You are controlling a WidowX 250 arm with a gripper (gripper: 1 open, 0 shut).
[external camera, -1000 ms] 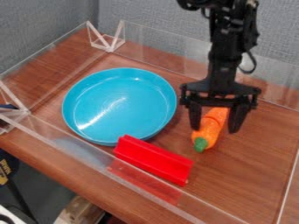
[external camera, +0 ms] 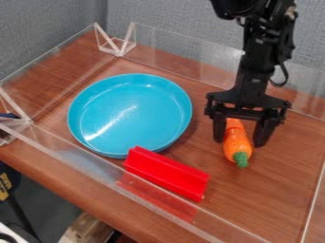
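My black gripper is lowered over an orange carrot with a green tip, on the wooden table right of the blue plate. Its two fingers stand on either side of the carrot's upper part; whether they press on it I cannot tell. A blue round plate lies at centre left, and a red block lies below it near the front.
Clear plastic walls with white brackets border the table. The wood is bare at the back left and front right.
The gripper has moved a little to the right, still around the carrot. The carrot now points more straight toward the front, its green tip shifted right.
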